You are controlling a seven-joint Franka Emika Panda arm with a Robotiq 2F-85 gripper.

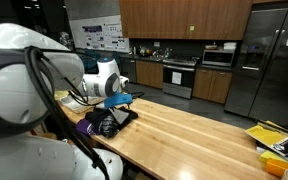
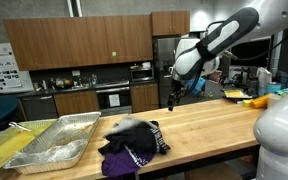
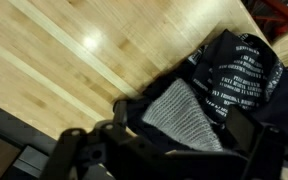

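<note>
A rumpled pile of cloths lies on the wooden table, at the left in exterior view 1. In the pile are a grey cloth [image 2: 134, 134], a purple cloth [image 2: 127, 161] and a black cloth with white print [image 3: 239, 75]. The wrist view has a light grey cloth [image 3: 179, 112] lying over dark fabric. My gripper [image 1: 128, 99] is open above the pile, pointing down. From the second exterior view, the gripper [image 2: 166, 106] hangs above and to the right of the pile, apart from it. Nothing shows between its fingers.
A foil tray [image 2: 56, 150] stands left of the cloths. At the table's far right in exterior view 1 lie yellow items [image 1: 269, 135] and an orange item [image 1: 277, 166]. The middle of the table [image 1: 184, 140] is bare.
</note>
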